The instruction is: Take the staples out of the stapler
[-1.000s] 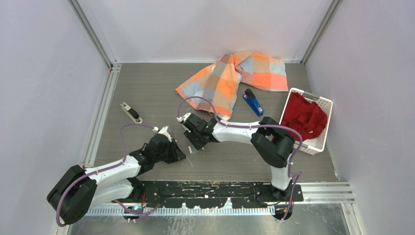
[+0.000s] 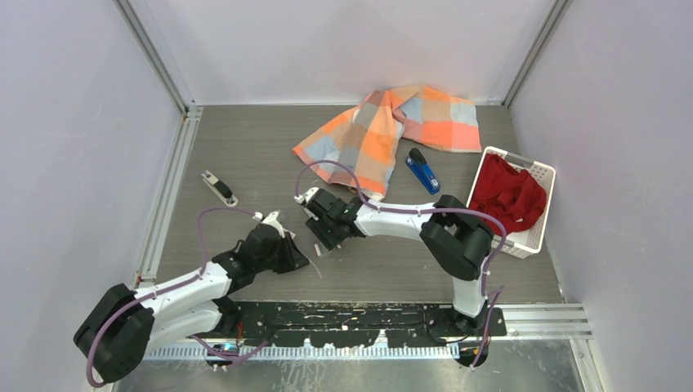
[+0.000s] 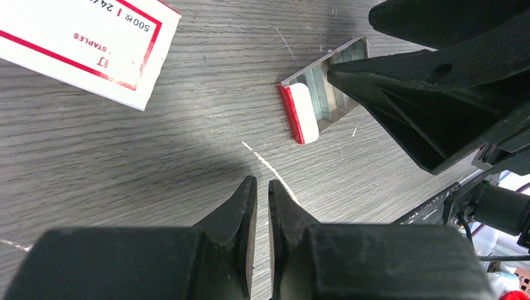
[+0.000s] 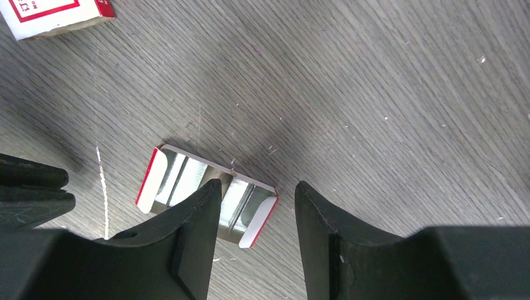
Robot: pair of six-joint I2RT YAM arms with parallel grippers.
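Observation:
An opened staple tray with staple strips lies on the table under my right gripper, whose fingers stand open above it. A closed staple box lies beside it, also at the top-left of the right wrist view. My left gripper is shut at the left of the tray; I cannot see what, if anything, is between its fingertips. Two staplers are on the table: a white-black one at left and a blue one at back right.
A checkered cloth lies at the back. A white basket with red fabric stands at the right. The table is clear at back left.
My left arm's elbow has shifted slightly outward to the left. The right arm and the objects have not visibly moved.

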